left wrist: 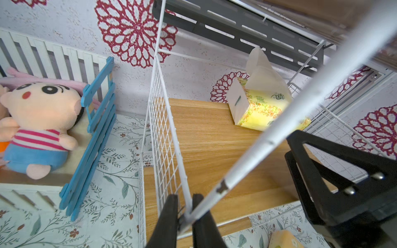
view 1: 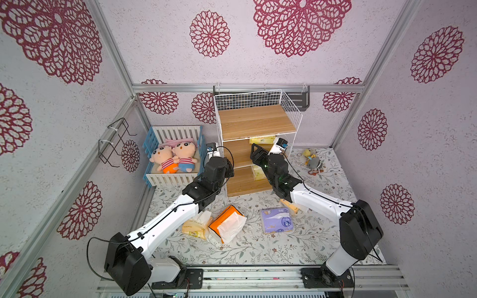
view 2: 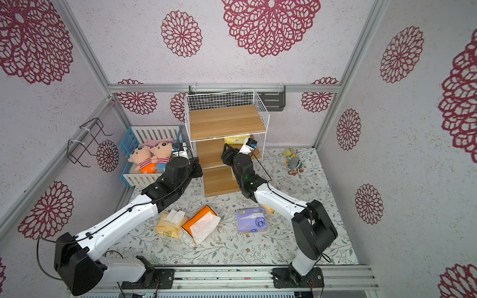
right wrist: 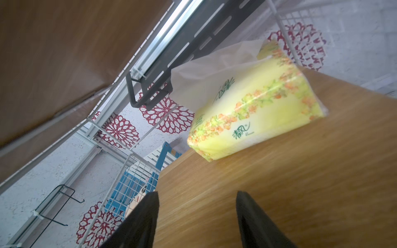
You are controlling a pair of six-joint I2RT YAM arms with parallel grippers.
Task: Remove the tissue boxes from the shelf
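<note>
On the shelf's [view 1: 256, 119] middle board sits a yellow tissue pack [right wrist: 256, 107], flowered along its edges, a white tissue sticking out. My right gripper is open over that board, in front of the pack and apart from it, nothing between its fingers. At the shelf's front left, my left gripper is shut on the white frame post [left wrist: 248, 157]. Another yellow pack [view 1: 258, 172] shows on the bottom board, partly hidden by the right arm. On the table lie an orange pack [view 1: 228, 224], a yellowish pack [view 1: 195, 229] and a purple pack [view 1: 277, 220].
A tan pack [view 1: 289, 205] lies on the table below the right arm. A crib [view 1: 154, 179] with two dolls stands left of the shelf, and a plush toy [view 1: 314, 163] on the right. The top board is bare.
</note>
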